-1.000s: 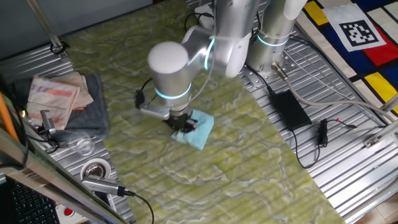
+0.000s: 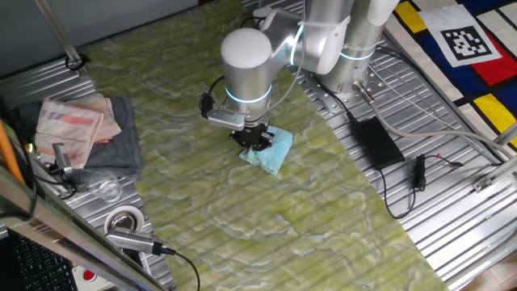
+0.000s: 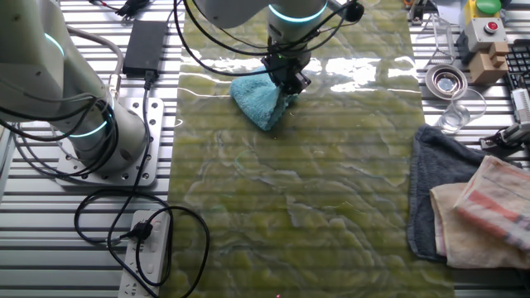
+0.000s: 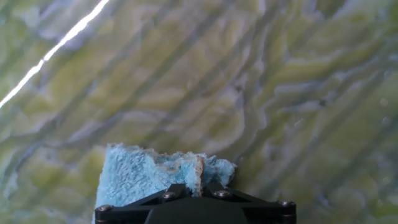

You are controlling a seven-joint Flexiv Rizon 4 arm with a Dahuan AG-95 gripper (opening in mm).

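Note:
A light blue cloth lies on the green marbled mat under my gripper. In the wrist view the fingers are close together, and a bunched fold of the blue cloth sticks up between their tips. So my gripper is shut on the cloth near one edge, the rest of it spreading to the left there. From the other side, the cloth hangs or rests to the left of the gripper; whether all of it touches the mat is hard to tell.
The marbled mat is clear around the cloth. At one side lie folded towels, a clear cup and a metal bowl. Opposite are a black power adapter and a power strip with loose cables.
Gripper and blue cloth have moved together to the right and slightly up in exterior view 1, towards the arm's base. The cloth has shifted and turned a little; surrounding things are unmoved.

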